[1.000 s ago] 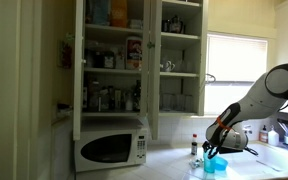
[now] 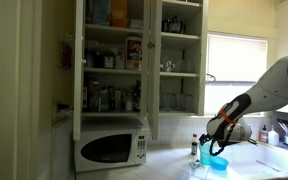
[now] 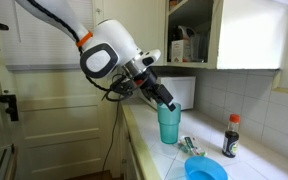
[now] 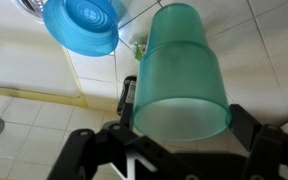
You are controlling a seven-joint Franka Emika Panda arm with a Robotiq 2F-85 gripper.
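Note:
A teal translucent cup (image 4: pixel 182 75) fills the middle of the wrist view, its wide rim facing the camera. My gripper has one finger at each side of that rim and is shut on the cup. In exterior view 2 the cup (image 3: pixel 169 122) is upright beneath my gripper (image 3: pixel 166 103), over the counter near its edge; any gap under it is hard to judge. A blue bowl (image 3: pixel 205 169) rests on the counter, apart from the cup. The bowl (image 4: pixel 81 25) is at upper left in the wrist view.
A small clear plastic packet (image 3: pixel 191 146) and a dark bottle with a red cap (image 3: pixel 231 136) are on the counter close to the cup. The white microwave (image 2: pixel 110 150) sits below open shelves (image 2: pixel 114 75). A sink area (image 2: pixel 269 158) lies to the right in exterior view 1.
The arm has risen, and the teal cup has come up with the gripper from beside the blue bowl. The bowl has stayed on the counter.

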